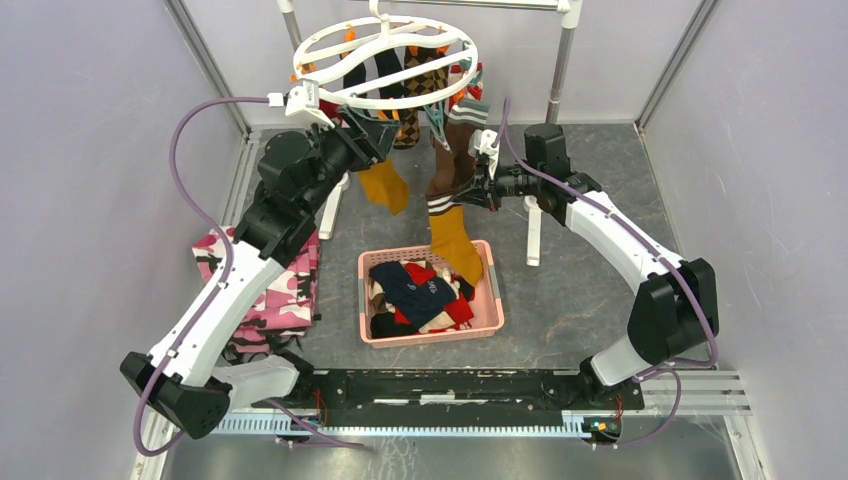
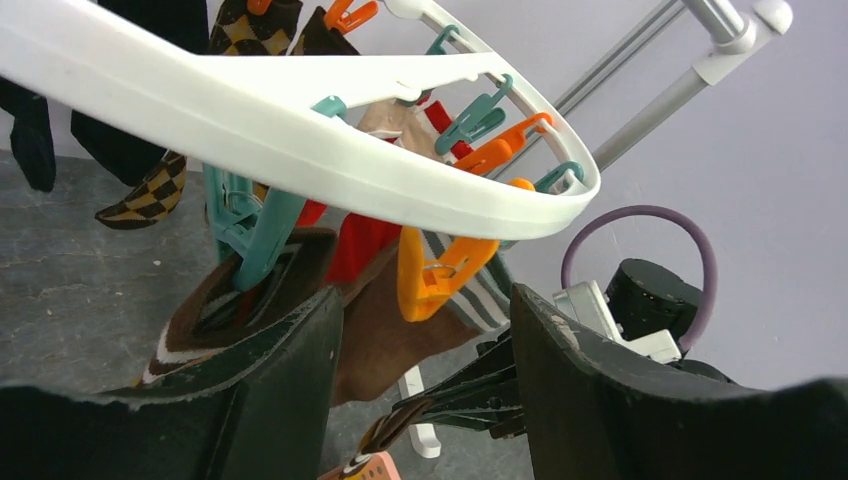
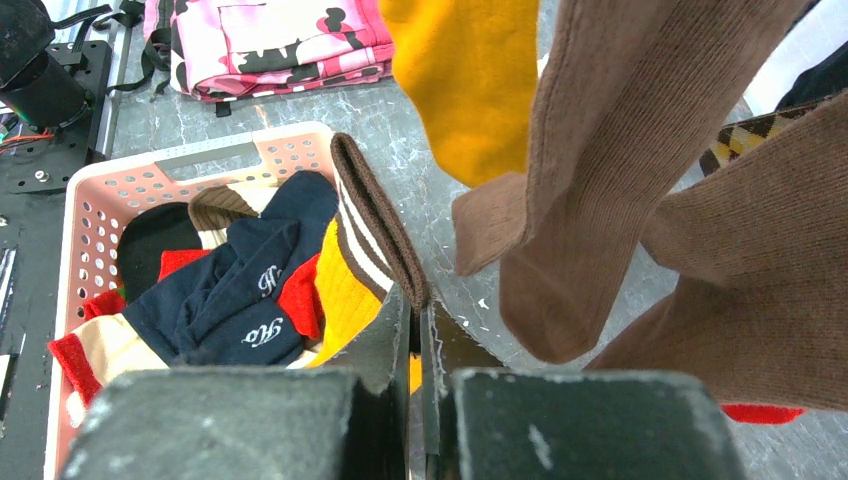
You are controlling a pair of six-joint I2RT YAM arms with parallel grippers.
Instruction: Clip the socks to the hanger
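Note:
The white round hanger [image 1: 400,103] hangs at the back with several socks clipped to it. My right gripper [image 1: 466,194] is shut on the brown striped cuff of a yellow sock [image 1: 452,240], which dangles over the basket; the right wrist view shows the cuff [image 3: 385,225] pinched at the fingertips. At the hanger's front left is my left gripper [image 1: 384,136]. Its fingers [image 2: 300,350] stand apart with nothing held between them. Beyond that gap, in the left wrist view, an orange clip [image 2: 440,278] hangs empty from the white rim.
A pink basket [image 1: 365,300] of folded socks sits below. Brown socks [image 3: 620,170] hang close beside my right gripper, and another yellow sock [image 1: 385,187] hangs below the left one. A teal clip [image 2: 265,240] grips a cuff near the orange clip. Pink patterned cloth [image 1: 285,300] lies left.

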